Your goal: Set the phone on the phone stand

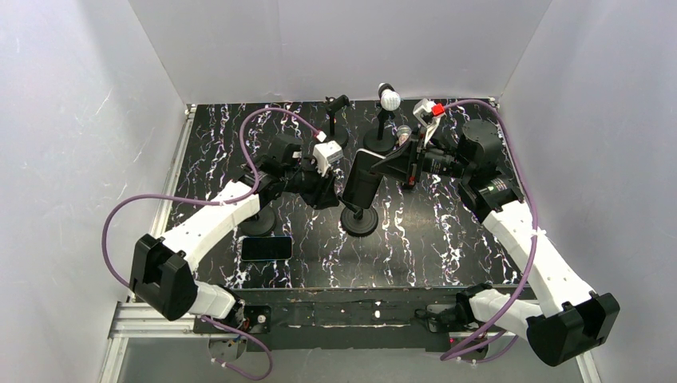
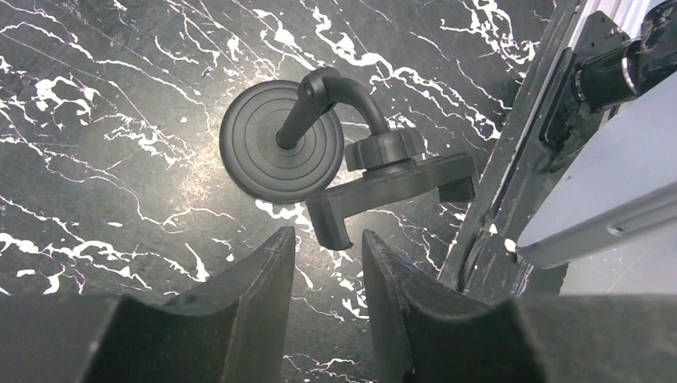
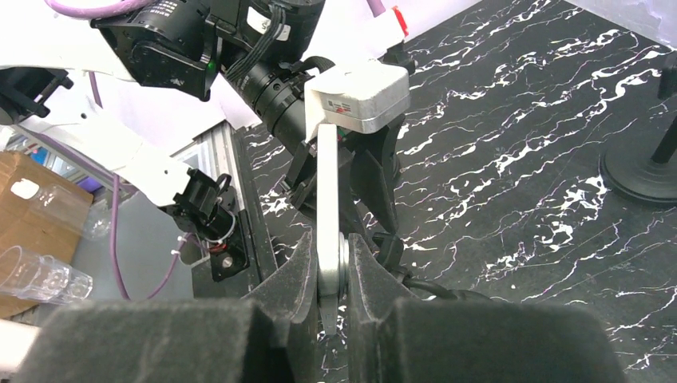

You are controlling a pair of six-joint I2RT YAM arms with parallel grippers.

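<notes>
The phone [image 1: 363, 178] is held tilted upright by my right gripper [image 1: 410, 163], shut on its upper edge, over the phone stand [image 1: 358, 224] near the table's centre. In the right wrist view the phone [image 3: 328, 199] shows edge-on between the fingers. My left gripper [image 1: 323, 195] is just left of the phone and stand. In the left wrist view the stand's cradle [image 2: 391, 185] lies just beyond the fingertips of my left gripper, which is part open with nothing between them. Whether the phone touches the cradle is unclear.
A second phone [image 1: 267, 248] lies flat at the front left. Other stands [image 1: 379, 138] and a small stand [image 1: 335, 134] stand at the back, with another base [image 1: 259, 225] at left. The front centre-right of the marble table [image 1: 439, 247] is clear.
</notes>
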